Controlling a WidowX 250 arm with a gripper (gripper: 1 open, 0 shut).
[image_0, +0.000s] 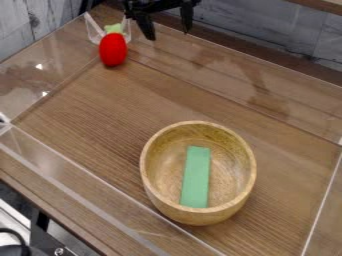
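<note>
A red rounded object (114, 49) sits near the back left of the wooden table, just in front of a small light green and white item (114, 28). My black gripper (170, 30) is at the top edge, to the right of them, open, only its lower part in view. In the front right, a yellow bowl (158, 168) holds a green bar (195, 176).
The middle and right of the table (267, 90) are otherwise bare. A grey wall (34, 30) borders the left, and a dark cable (11, 238) shows at the bottom left corner.
</note>
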